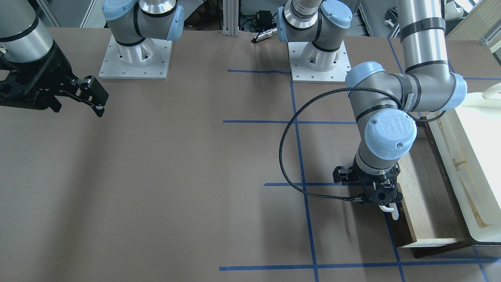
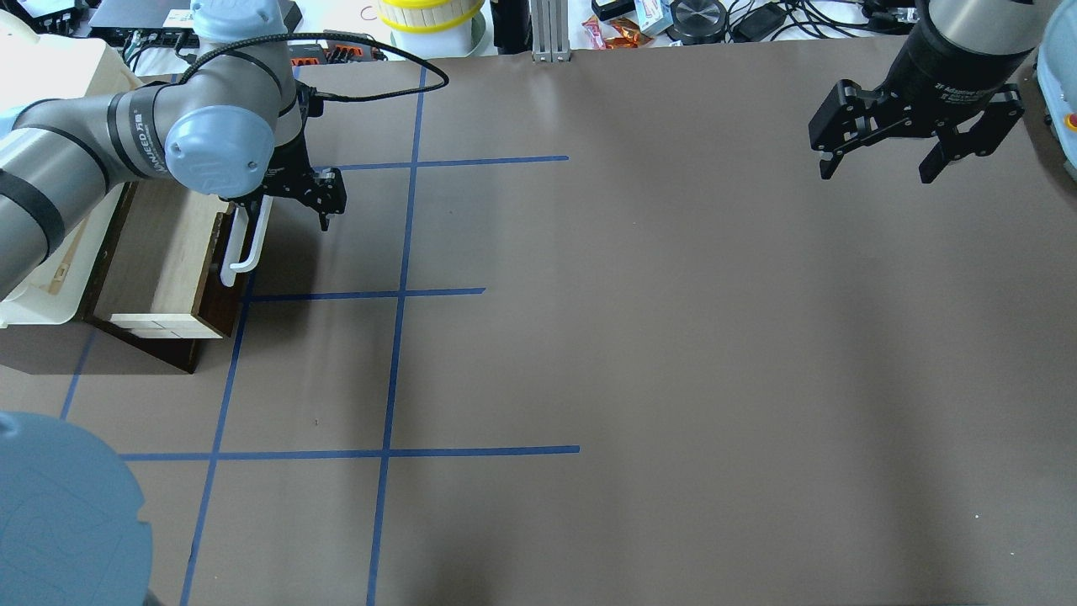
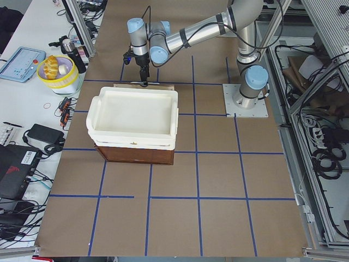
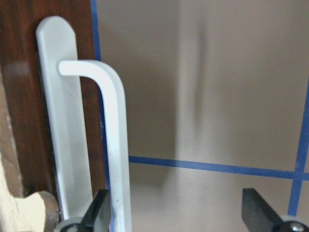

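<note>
A wooden drawer (image 1: 429, 216) stands pulled out from under a white tray (image 3: 132, 117), with a white bar handle (image 4: 118, 145) on its dark front. My gripper is at that handle, its fingers spread apart in the wrist view. The handle's bar lies between them, close beside the left finger (image 4: 96, 212); whether they touch I cannot tell. In the top view the black gripper body hides part of the handle's upper end.
Another arm's gripper (image 2: 878, 156) hangs over the far side of the table (image 2: 656, 333). More arm bases stand along the back in the front view. The taped floor area beside the drawer is clear.
</note>
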